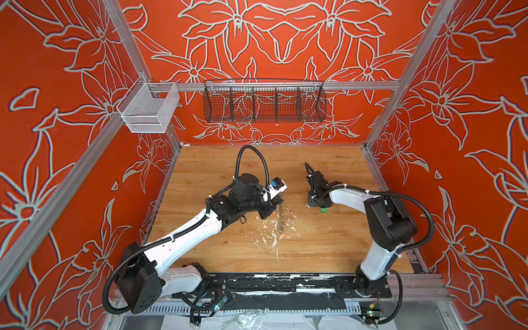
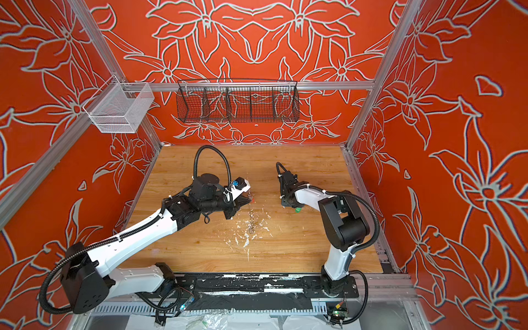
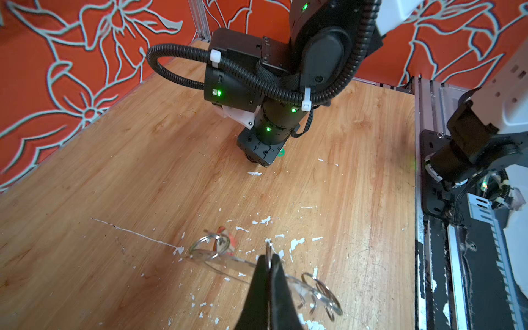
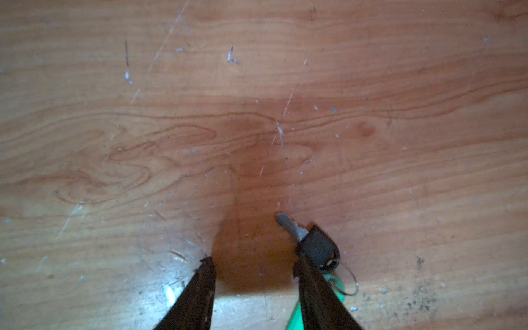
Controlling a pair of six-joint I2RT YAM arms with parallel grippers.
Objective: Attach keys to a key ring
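In the left wrist view my left gripper is shut; a blurred cluster of rings and thin metal pieces with something red shows at and beside its fingertips, though what exactly is held is unclear. My right gripper stands open low over the table. Just beside its right finger lie a key with a black head, a wire ring and a green tag, partly hidden by that finger. From above, the green tag peeks out beneath the right arm.
The wooden table is clear at the back and sides, with white flaked patches in the middle. A black wire basket hangs on the back wall, a white one at the upper left.
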